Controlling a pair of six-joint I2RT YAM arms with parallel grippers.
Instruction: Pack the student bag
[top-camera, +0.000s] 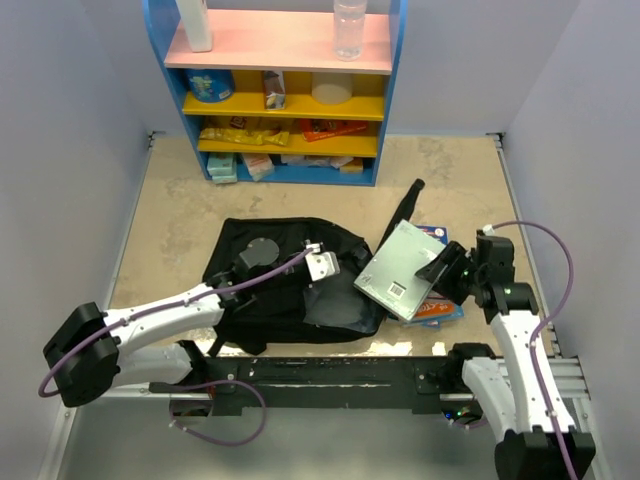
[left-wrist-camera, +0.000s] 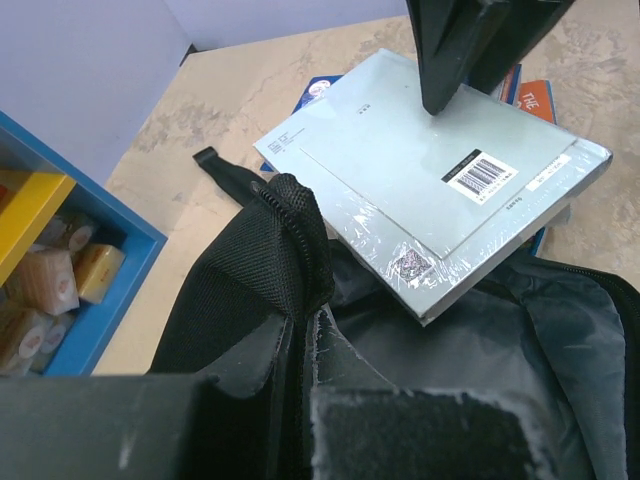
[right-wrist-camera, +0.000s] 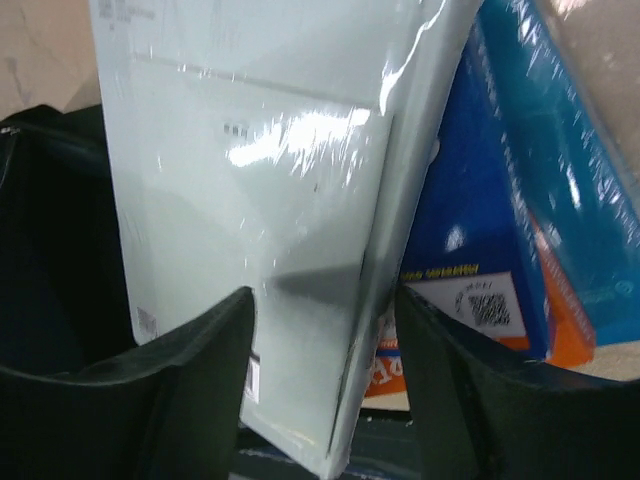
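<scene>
A shrink-wrapped pale green book (top-camera: 402, 268) with a barcode lies tilted, its left part over the right side of the black bag (top-camera: 275, 225). In the left wrist view the book (left-wrist-camera: 400, 150) rests above the bag's grey lining (left-wrist-camera: 450, 350). My left gripper is shut on the bag's black mesh edge (left-wrist-camera: 250, 250), which bunches up between its fingers. At the book's right side is my right gripper, its fingers visibly apart, one over the book's face and one by its spine. Whether both touch it is unclear.
Beneath and right of the pale book lie blue and orange books (top-camera: 437, 308). A blue shelf unit (top-camera: 388, 95) with snacks and boxes stands at the back. Between shelf and bag the floor (top-camera: 290, 200) is bare. The black strap (top-camera: 403, 212) reaches out behind the book.
</scene>
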